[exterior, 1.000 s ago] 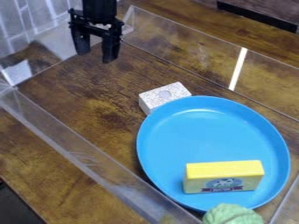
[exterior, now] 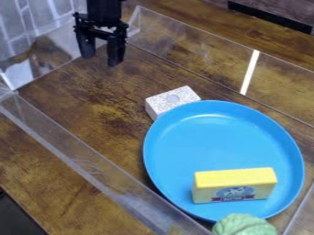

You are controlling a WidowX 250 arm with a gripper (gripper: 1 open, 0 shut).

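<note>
My black gripper (exterior: 99,48) hangs at the top left over the wooden floor of a clear-walled tray, its fingers pointing down and apart, with nothing seen between them. A blue plate (exterior: 215,147) lies at the right, with a yellow box (exterior: 232,184) on its front part. A speckled white block (exterior: 172,101) sits just behind the plate's left side.
A pale green leafy object (exterior: 244,226) is at the bottom edge, in front of the plate. Clear walls (exterior: 73,161) border the wooden area (exterior: 86,101). The left and middle of the floor are bare.
The gripper has shifted very slightly at the top left. The objects on the floor have not moved.
</note>
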